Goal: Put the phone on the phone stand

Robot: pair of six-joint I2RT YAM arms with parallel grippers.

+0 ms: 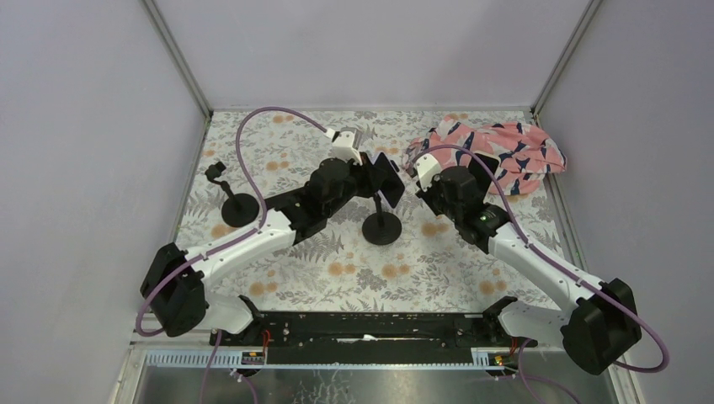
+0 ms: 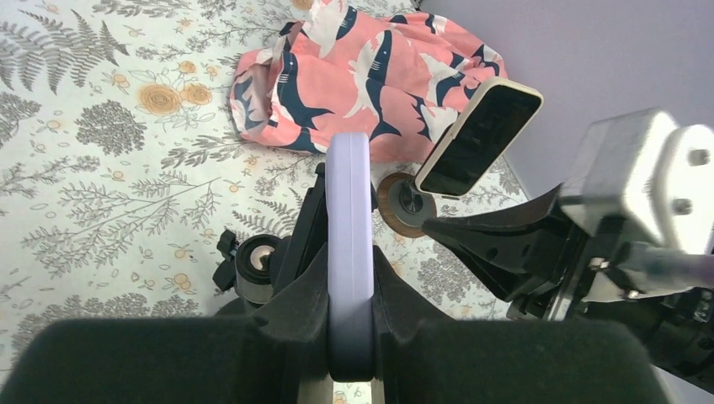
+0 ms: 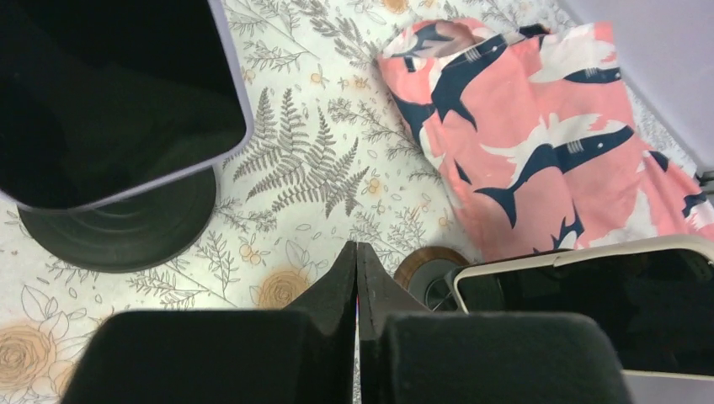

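Note:
A lilac-edged phone (image 1: 389, 180) (image 2: 349, 252) (image 3: 118, 93) stands tilted at the black phone stand (image 1: 381, 228) in the middle, with my left gripper (image 1: 369, 175) shut on its edge. The stand's round base (image 3: 118, 244) shows under the phone in the right wrist view; whether the phone rests on the stand is unclear. My right gripper (image 1: 423, 193) is just right of the phone, apart from it, shut with nothing seen between its fingers.
Another stand (image 1: 239, 209) is at the left, partly near the left arm. At the right, a pale-edged phone (image 2: 480, 137) sits on a stand, before a pink shark-print cloth (image 1: 526, 147). The back middle table (image 1: 295, 130) is clear.

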